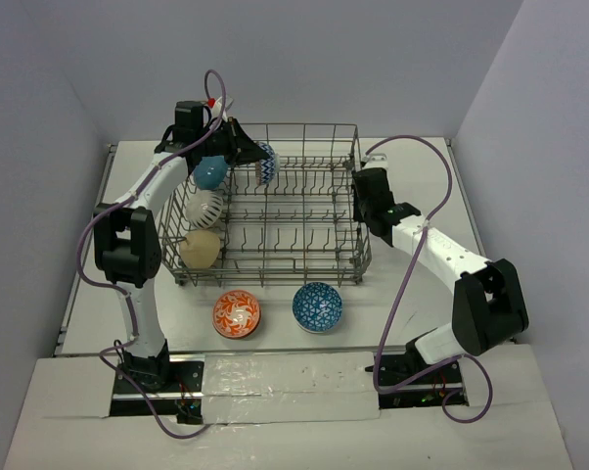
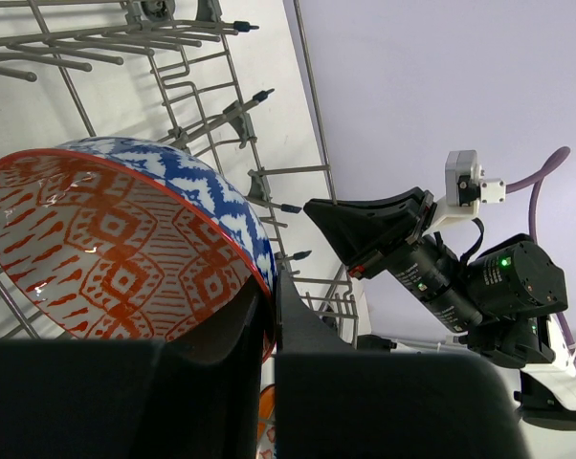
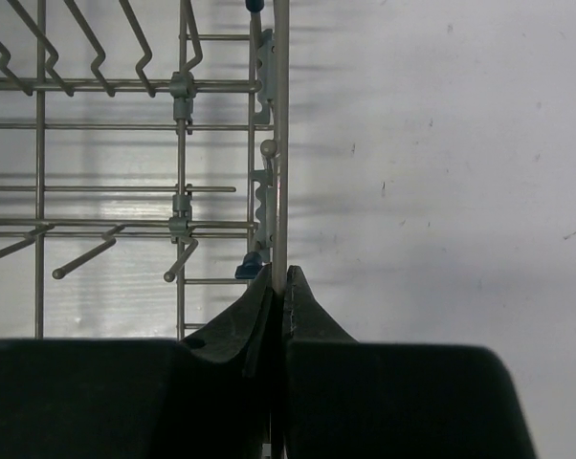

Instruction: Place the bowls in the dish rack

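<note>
In the top view a blue-and-white bowl (image 1: 267,164) stands on edge near the back of the dish rack (image 1: 293,273). My left gripper (image 1: 257,155) is at that bowl; in the left wrist view its fingertips (image 2: 267,320) are at the rim of the bowl (image 2: 116,244), red-patterned inside. Whether they grip it is unclear. My right gripper is shut on the rack's right side wire (image 3: 280,191), pointing down. A blue bowl (image 1: 209,172), a white bowl (image 1: 203,209) and a cream bowl (image 1: 200,250) sit along the rack's left side.
An orange patterned bowl (image 1: 236,313) and a blue patterned bowl (image 1: 316,306) lie on the table in front of the rack. The table is clear right of the rack, behind my right arm. Grey walls stand on the sides and back.
</note>
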